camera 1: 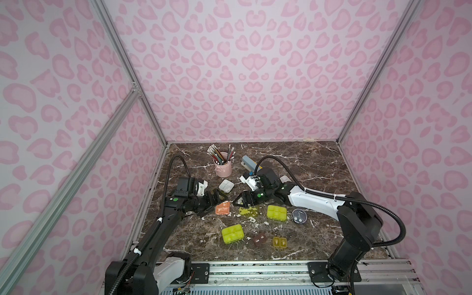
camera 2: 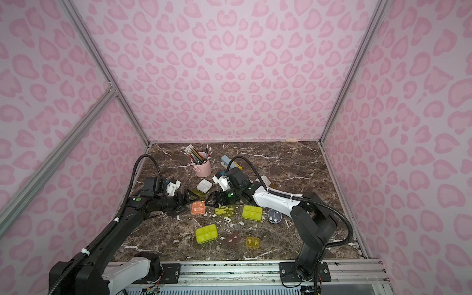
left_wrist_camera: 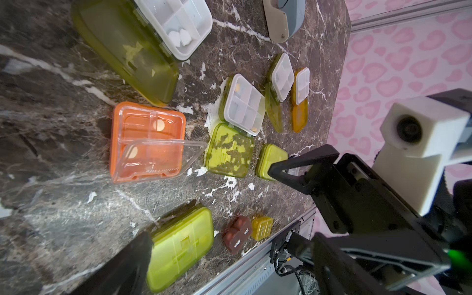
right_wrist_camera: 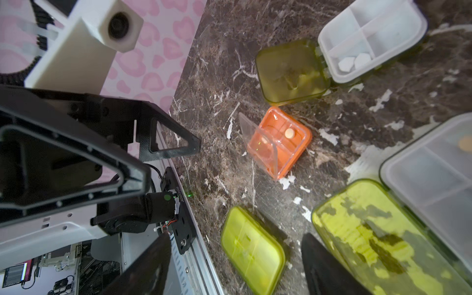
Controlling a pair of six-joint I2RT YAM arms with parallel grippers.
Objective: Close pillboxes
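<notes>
Several pillboxes lie on the marble table. An orange one point(right_wrist_camera: 290, 142) stands with its clear lid raised partway, between my two grippers. Behind it, an open olive box point(right_wrist_camera: 290, 71) has white pills in its white tray point(right_wrist_camera: 373, 29); a mottled open one point(left_wrist_camera: 229, 150) lies right of the orange. Closed lime boxes point(camera 1: 232, 234) point(camera 1: 276, 213) sit at front and right. My left gripper point(camera 1: 210, 199) hangs open beside the orange box. My right gripper point(camera 1: 243, 199) is open above the mottled box's area, nothing between its fingers.
A pink pen cup point(camera 1: 223, 168) and a grey stapler point(camera 1: 248, 162) stand behind. More open boxes point(left_wrist_camera: 282, 78) lie rightward. A brown box point(camera 1: 259, 238), small yellow box point(camera 1: 279, 242) and round container point(camera 1: 299, 215) occupy the front right. The back corners are clear.
</notes>
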